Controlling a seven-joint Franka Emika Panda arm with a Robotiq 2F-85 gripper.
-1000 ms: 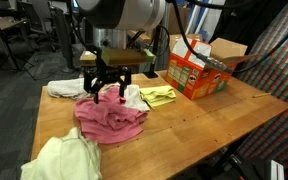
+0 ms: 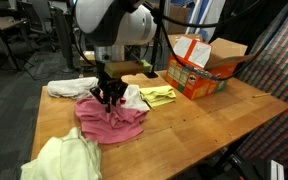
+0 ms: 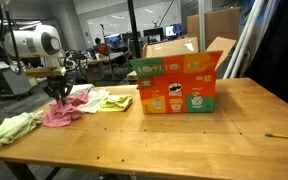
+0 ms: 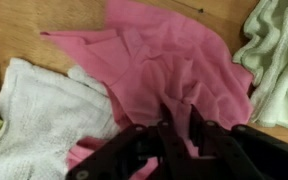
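A crumpled pink cloth (image 2: 96,122) lies on the wooden table. My gripper (image 2: 113,104) points down into its upper right part. In the wrist view a raised fold of the pink cloth (image 4: 154,70) runs up to the dark gripper, and the fingertips look close together there. Whether they are shut on the fold does not show. From the side, the pink cloth (image 3: 64,110) rises a little under the gripper (image 3: 60,98).
White cloths (image 2: 74,87) lie behind and beside the pink one, a yellow cloth (image 2: 158,96) to its right, and a pale green cloth (image 2: 62,160) in front. A red-orange cardboard box (image 2: 196,76) stands at the back right. The table's right side is largely clear.
The gripper has come down onto the pink cloth, and its fingers, spread apart before, are now closer together. The cloth near them looks slightly bunched up.
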